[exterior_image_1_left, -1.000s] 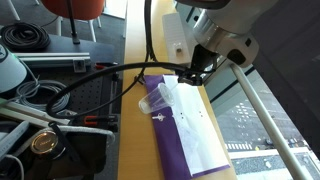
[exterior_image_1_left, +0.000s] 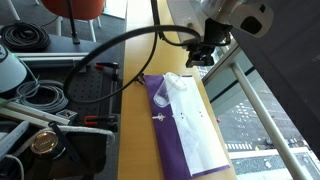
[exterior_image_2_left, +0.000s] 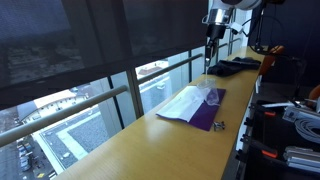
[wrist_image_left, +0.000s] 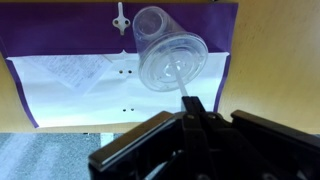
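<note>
A clear plastic cup (wrist_image_left: 152, 24) is upright over purple and white sheets, its wide rim facing my gripper in the wrist view. In exterior view 1 the same cup (exterior_image_1_left: 163, 96) is near the left edge of the sheets. A thin white stick (wrist_image_left: 178, 72) runs from the cup's mouth up to my fingertips. My gripper is shut; whether the stick is pinched or only passes behind the fingers is unclear. From outside, the gripper (exterior_image_1_left: 203, 60) hangs above the sheets' far end.
A white sheet (exterior_image_1_left: 203, 138) covers much of the purple sheet (exterior_image_1_left: 172, 153) on the wooden table (exterior_image_2_left: 130, 150). A small metal piece (wrist_image_left: 121, 18) lies near the cup. Windows and a rail (exterior_image_2_left: 70, 115) border one side. The front table area is clear.
My gripper has moved up and to the right in exterior view 1, away from the cup. The cup has shifted slightly, and the black cable now curves past to the left of it.
</note>
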